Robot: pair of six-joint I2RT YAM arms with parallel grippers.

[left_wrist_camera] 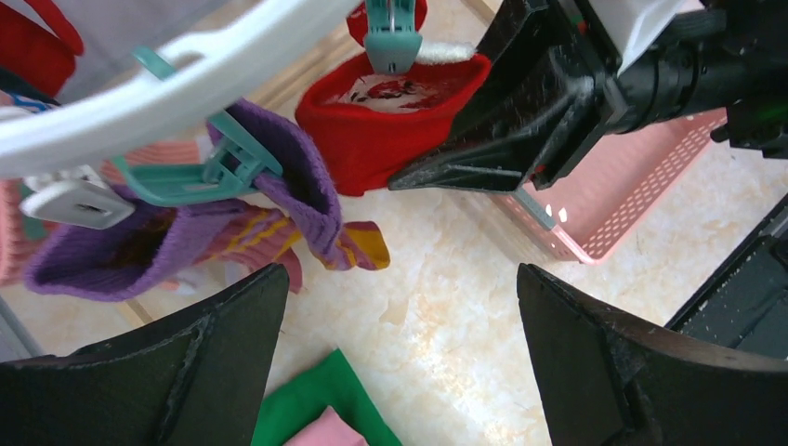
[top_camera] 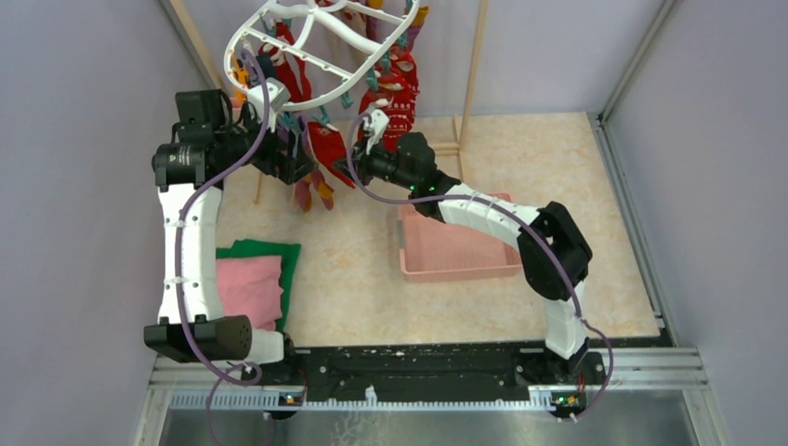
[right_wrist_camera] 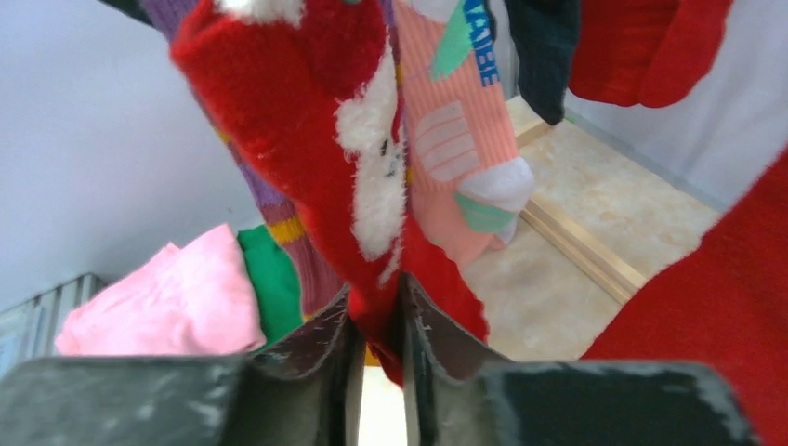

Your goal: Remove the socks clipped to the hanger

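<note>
A white hanger (top_camera: 332,100) with teal clips holds many socks along the top. My left gripper (top_camera: 295,163) stands open below its front rim; in the left wrist view, purple socks (left_wrist_camera: 158,251) on teal clips (left_wrist_camera: 200,181) lie ahead of its fingers. My right gripper (top_camera: 342,167) is beside a red sock (top_camera: 327,149). In the right wrist view, that red-and-white sock (right_wrist_camera: 288,139) hangs down to between the fingertips, which look close around its lower part; whether they grip it is unclear.
A pink basket (top_camera: 460,265) sits at centre right. Pink (top_camera: 249,293) and green (top_camera: 256,247) cloths lie at lower left. Wooden poles (top_camera: 477,56) stand behind the socks.
</note>
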